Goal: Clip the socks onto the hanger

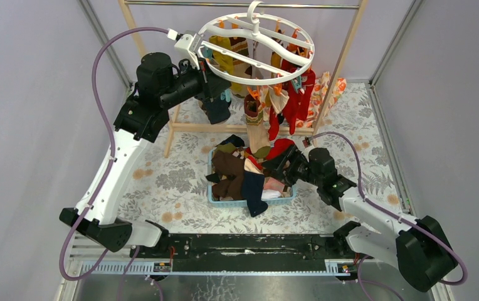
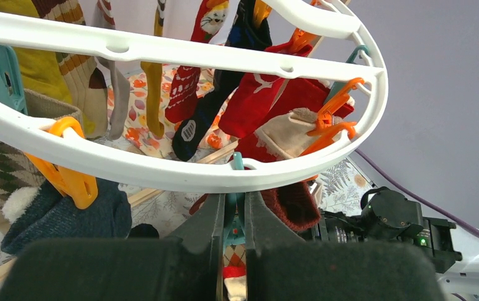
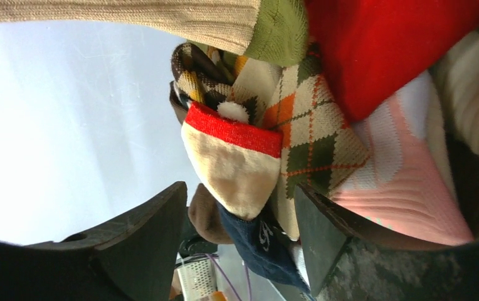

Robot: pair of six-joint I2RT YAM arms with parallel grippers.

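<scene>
The round white hanger (image 1: 257, 81) hangs from the rail with several socks clipped on it. At its near rim, in the left wrist view, my left gripper is shut on a teal clip (image 2: 239, 161). Below the hanger stands a light-blue basket (image 1: 227, 203) full of loose socks. Reaching down to its right part, my right gripper has its fingers apart. Ahead of them lie a cream sock with a red band (image 3: 234, 163), an argyle sock (image 3: 312, 138) and a pink sock (image 3: 406, 207); nothing is gripped.
Orange clips (image 2: 81, 188) hold other socks around the rim. A dark blue sock (image 1: 254, 191) drapes over the basket's front edge. The wooden rack (image 1: 343, 53) stands behind. Patterned floor (image 1: 155, 169) left of the basket is clear.
</scene>
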